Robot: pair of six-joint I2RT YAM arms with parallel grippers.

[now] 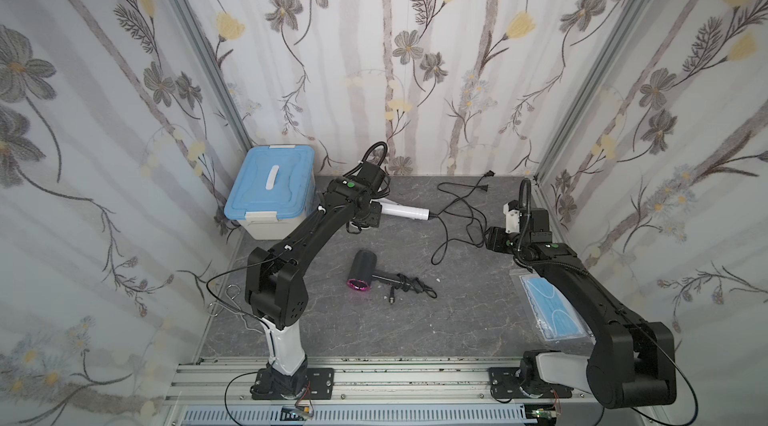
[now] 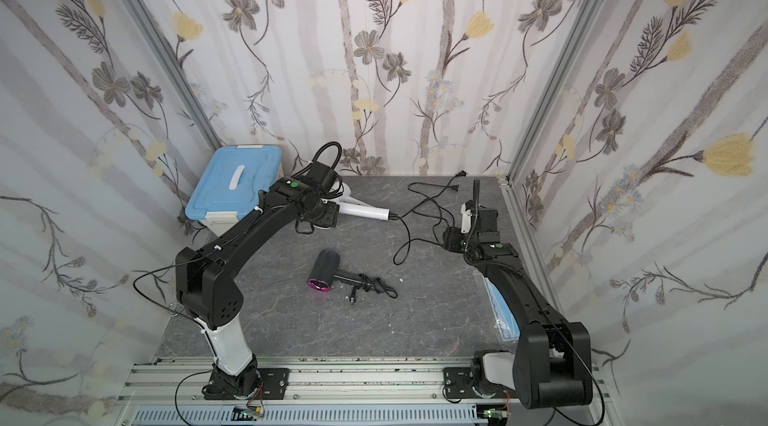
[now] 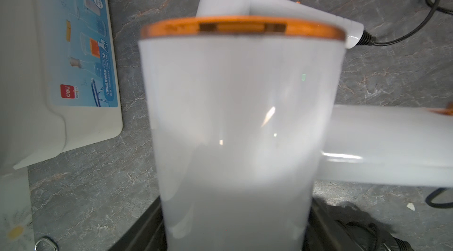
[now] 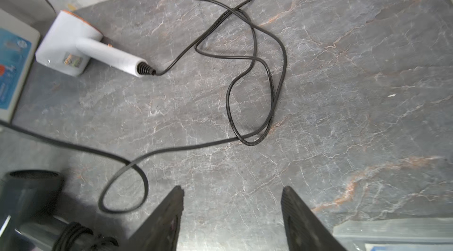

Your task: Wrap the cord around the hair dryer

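Note:
A white hair dryer with an orange rim [image 3: 240, 109] fills the middle of the left wrist view. My left gripper is shut on its barrel, one finger on each side. Its white handle [image 1: 405, 210] points right, and a black cord [image 4: 207, 145] runs from it across the table with a small loop. My right gripper is open and empty above bare table, right of the cord. Behind the held dryer lies a second white hair dryer [image 4: 111, 55], whose cord [image 4: 177, 60] tangles with the first one.
A dark hair dryer [image 1: 364, 266] with its cord bundled lies in front. The blue-lidded box [image 1: 272, 177] stands at the left and a mask packet [image 1: 553, 306] at the right. Front centre is clear.

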